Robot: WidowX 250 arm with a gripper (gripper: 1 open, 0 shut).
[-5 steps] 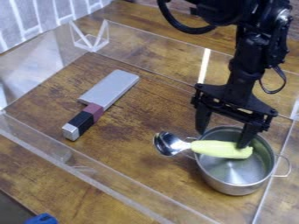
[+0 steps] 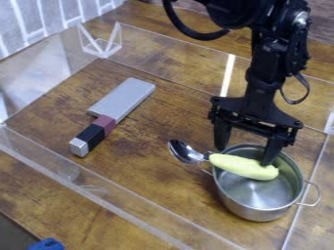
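Observation:
The black gripper [image 2: 248, 139] is open, its fingers low over a steel pot [image 2: 260, 203] at the lower right. A spoon's thick pale yellow-green handle lies tilted inside the pot under the fingers. The spoon's shiny metal bowl [image 2: 187, 150] sticks out past the pot's left rim, at the handle's end; the fingers partly hide the pot's back.
A grey cleaver-like tool [image 2: 121, 109] with a dark handle lies on the wooden table [image 2: 92, 190] at the left. Clear plastic walls edge the area. A blue object [image 2: 45, 244] is at the lower left corner. The table's middle is free.
The spoon has shifted slightly left and tilted, and the pot has moved a little left too. The gripper has moved only slightly.

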